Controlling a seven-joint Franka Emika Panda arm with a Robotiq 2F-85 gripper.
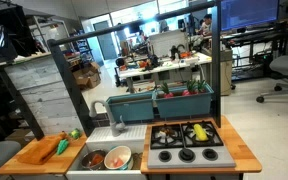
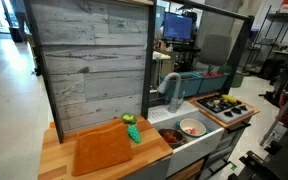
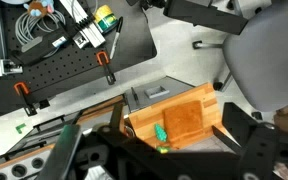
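My gripper stands open in the wrist view, its dark fingers apart at the bottom of the picture, with nothing held. Beyond them lies an orange cloth (image 3: 184, 121) flat on the wooden counter, with a small green object (image 3: 161, 132) beside it. In the second exterior view the orange cloth (image 2: 102, 148) lies left of the green object (image 2: 133, 132). A white bowl (image 1: 118, 159) stands in the sink. On the stove (image 1: 189, 156) lies a yellow object (image 1: 200, 132). The gripper is clearly visible only in the wrist view.
A blue rack (image 1: 170, 102) holding several items stands behind the stove. The faucet (image 1: 116, 120) rises behind the sink. A dark upright post (image 1: 74, 90) and a white plank wall (image 2: 94, 60) border the counter. A grey chair (image 3: 271, 55) stands on the floor.
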